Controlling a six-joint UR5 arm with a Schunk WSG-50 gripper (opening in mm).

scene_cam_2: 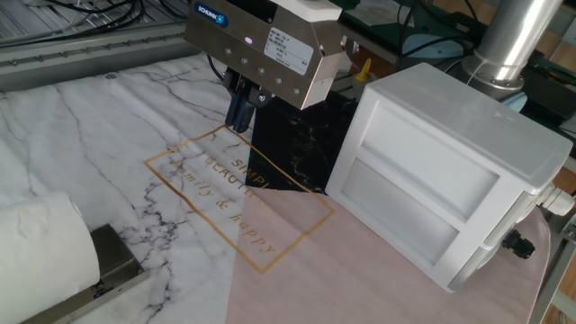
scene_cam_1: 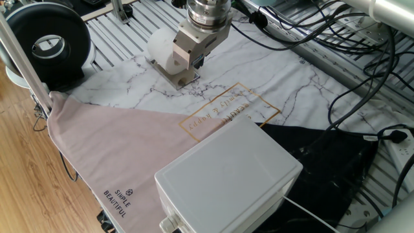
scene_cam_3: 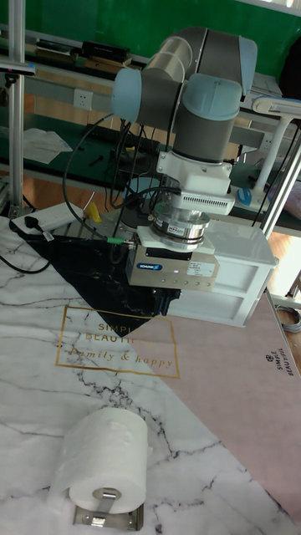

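Observation:
Above the marble-patterned cloth hangs my gripper [scene_cam_2: 238, 126], its short dark fingers pointing down beside the printed gold frame. They look close together, but whether a gap lies between them is too small to tell. No held object shows below them. A white paper roll [scene_cam_3: 104, 455] rests on a metal holder [scene_cam_2: 115, 252], well apart from the gripper. The white drawer box [scene_cam_2: 427, 193] stands on the pink and black part of the cloth, near the gripper; its two drawer fronts look shut. In exterior view 1 the fingers are mostly hidden behind the gripper body.
The cloth [scene_cam_1: 123, 139] covers the table and is clear between the roll and the box. Black cables [scene_cam_1: 362, 84] run along one table edge. A round black object [scene_cam_1: 48, 45] stands at a corner in exterior view 1.

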